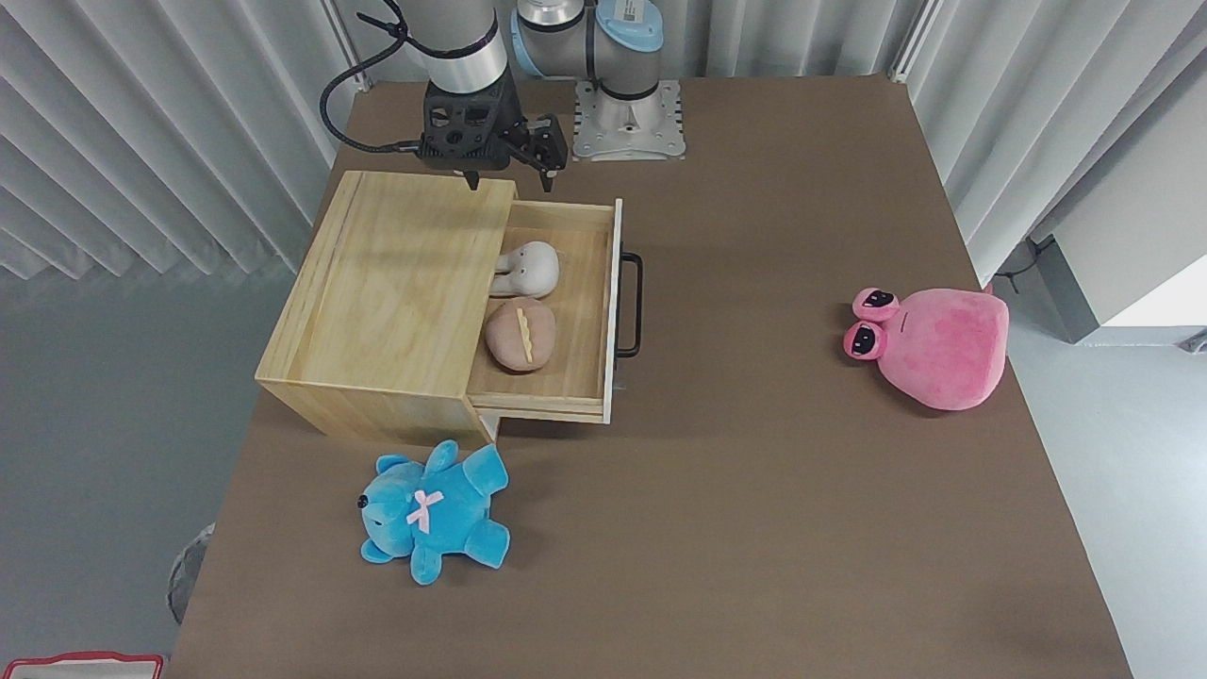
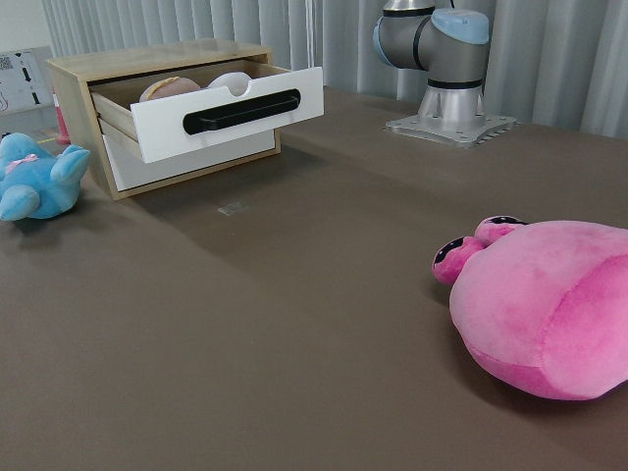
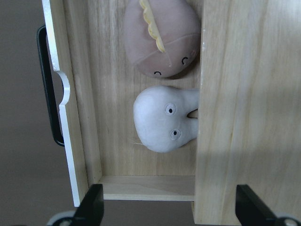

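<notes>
My gripper [image 1: 509, 181] hangs above the back of the wooden drawer box [image 1: 373, 294], open, its fingers wide apart at the bottom of the wrist view with nothing between them. The drawer [image 1: 583, 317] is pulled out, its white front and black handle [image 1: 636, 306] facing right. Inside lie a white plush toy [image 3: 160, 117], partly under the box top, and a round pinkish-brown plush [image 1: 520, 334] with a yellow strip.
A blue teddy bear [image 1: 447, 515] lies in front of the box. A pink plush [image 1: 939, 345] lies at the table's right edge. The middle and front right of the table [image 1: 769, 509] are clear.
</notes>
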